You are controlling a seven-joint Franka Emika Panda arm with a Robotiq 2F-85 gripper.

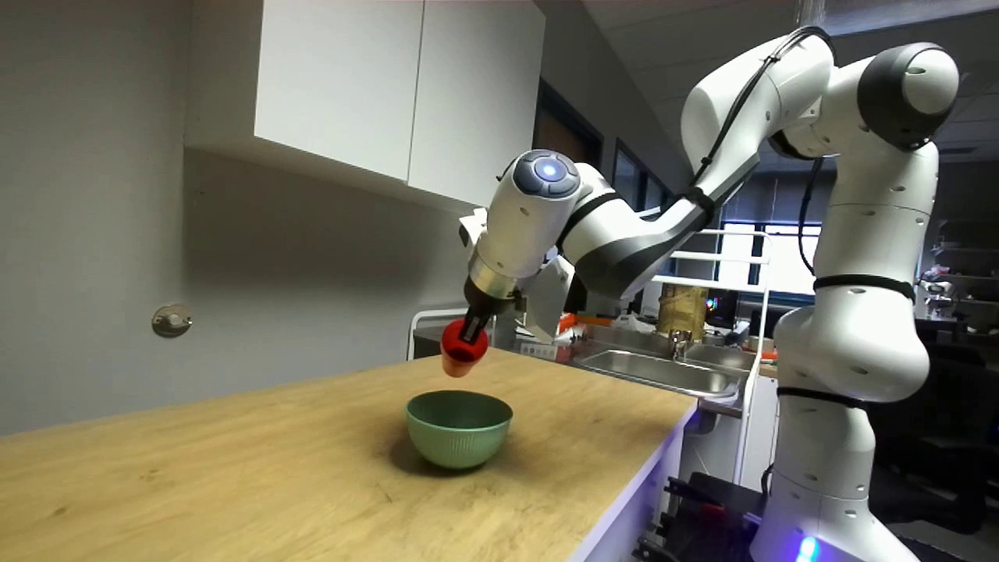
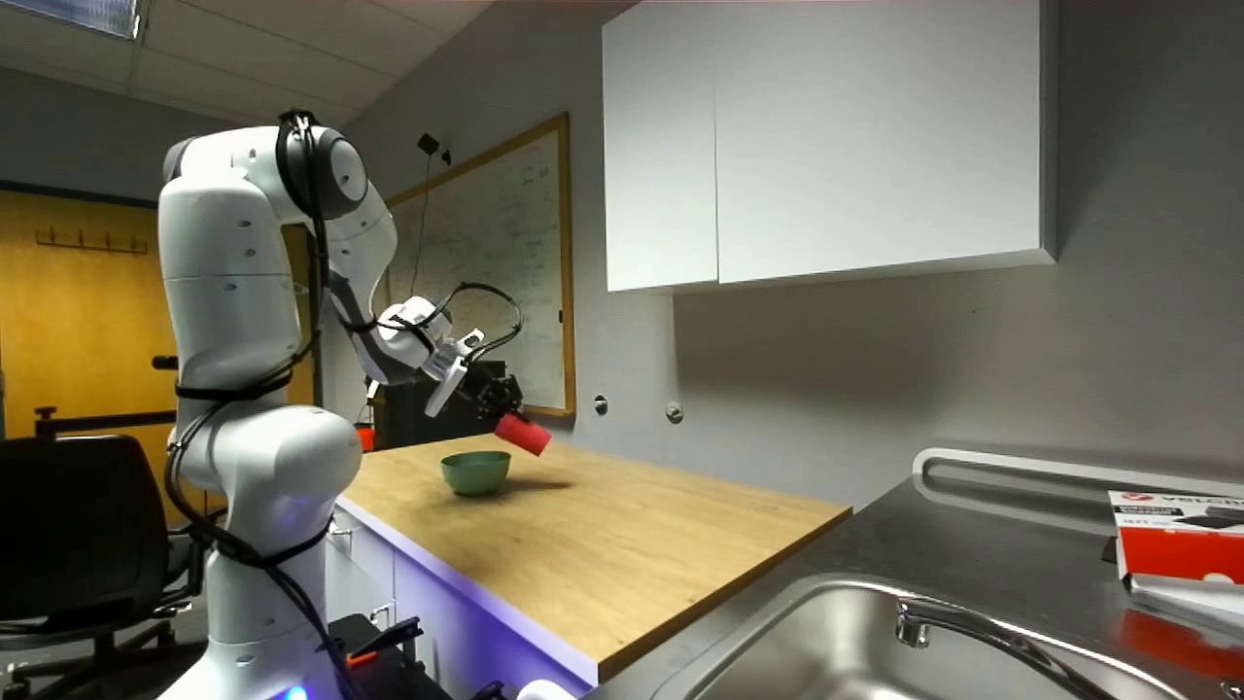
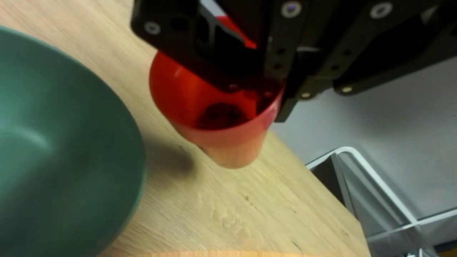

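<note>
A red cup hangs above the wooden counter, tilted, its mouth turned partly toward exterior view 1. My gripper is shut on the cup's rim. The wrist view shows one finger reaching inside the red cup, with something dark at the bottom that I cannot make out. A green bowl stands upright on the counter, just in front of and below the cup. From the other side, the cup is to the right of the bowl, apart from it. The part of the green bowl seen from the wrist looks empty.
The wooden counter is clear around the bowl. White cabinets hang on the wall above. Beyond the counter's far end is a steel sink with a white rack beside it.
</note>
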